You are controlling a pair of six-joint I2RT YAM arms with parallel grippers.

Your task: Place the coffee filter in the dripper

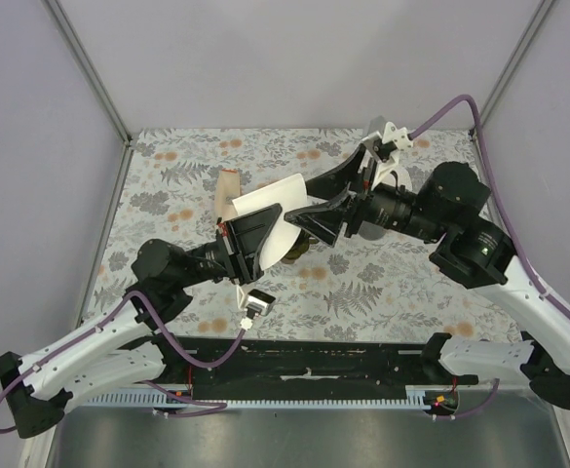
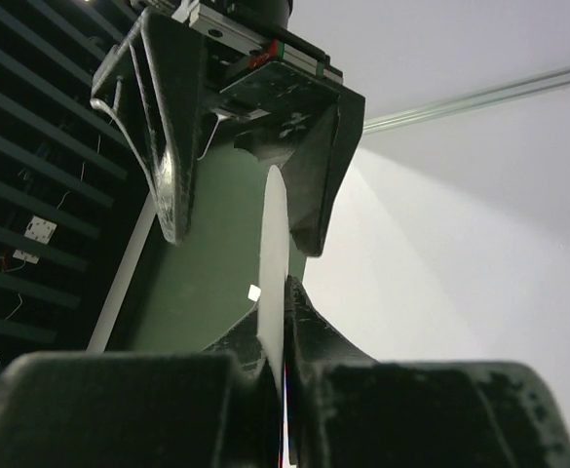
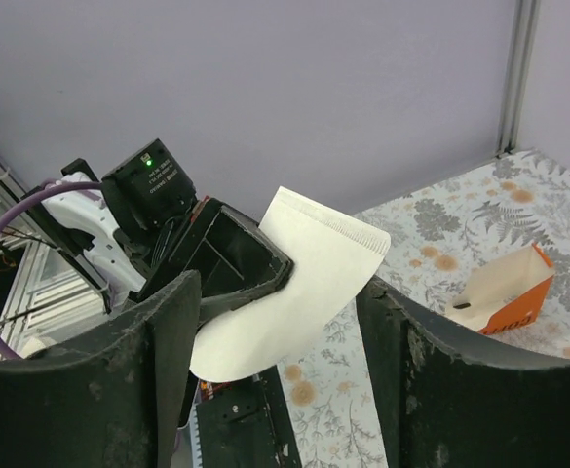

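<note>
My left gripper [image 1: 255,234] is shut on a folded white paper filter [image 1: 277,200], which it holds raised over the middle of the table; the filter also shows edge-on in the left wrist view [image 2: 273,234]. My right gripper [image 1: 319,200] is part open around the filter's right side, its fingertips either side of it; in the right wrist view the filter [image 3: 299,292] lies between and beyond them. The dripper [image 1: 299,249] is mostly hidden beneath the filter and grippers.
An orange-edged open carton [image 3: 509,302] stands on the patterned table [image 1: 168,166], at the back left in the top view. A pale round object behind the right gripper is partly hidden. White walls bound the table.
</note>
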